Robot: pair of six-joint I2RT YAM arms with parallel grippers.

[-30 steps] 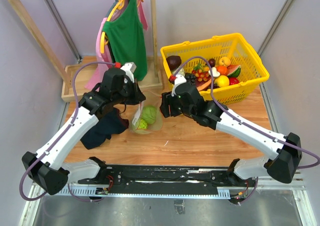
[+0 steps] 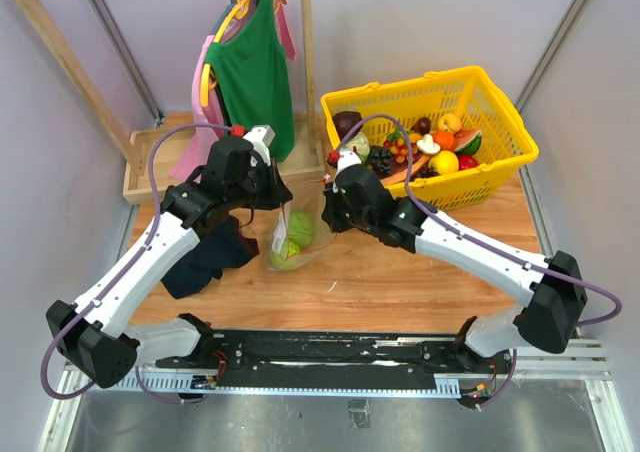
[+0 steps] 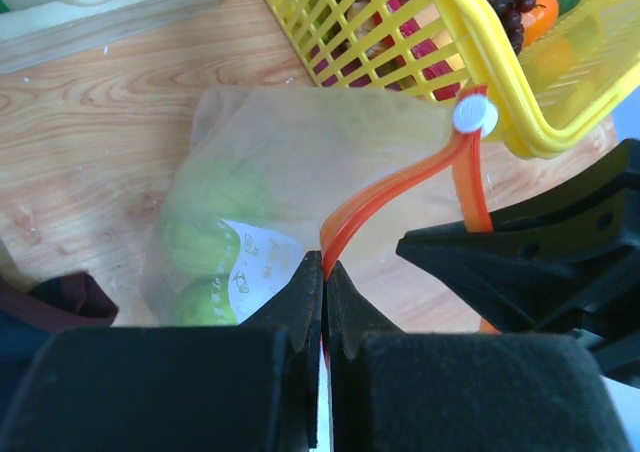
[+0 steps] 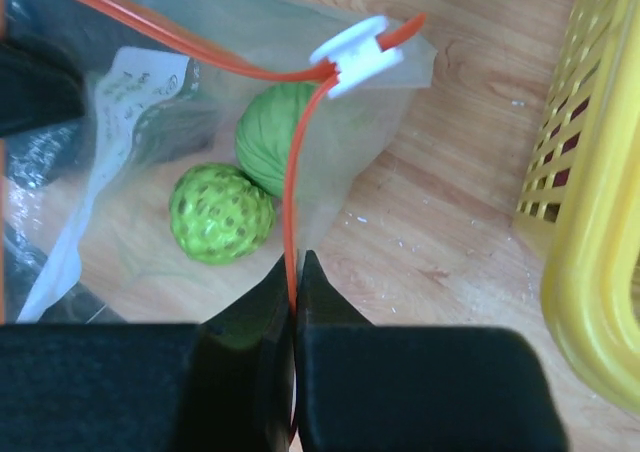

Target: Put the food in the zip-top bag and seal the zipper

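Observation:
A clear zip top bag with an orange zipper and white slider sits mid-table. Inside it are a green cabbage and a bumpy green fruit. My left gripper is shut on the bag's orange-edged rim at the bag's left side in the top view. Opposite it, my right gripper is shut on the other orange-edged rim, below the slider in the right wrist view. The bag's mouth is held open between the two grippers.
A yellow basket of fruit and vegetables stands at the back right, close to the right arm. A wooden clothes rack is at the back left. Dark cloth lies left of the bag. The front table is clear.
My right gripper has moved slightly left and down onto the bag's rim and shut on it, drawing that edge across. The left arm has stayed still.

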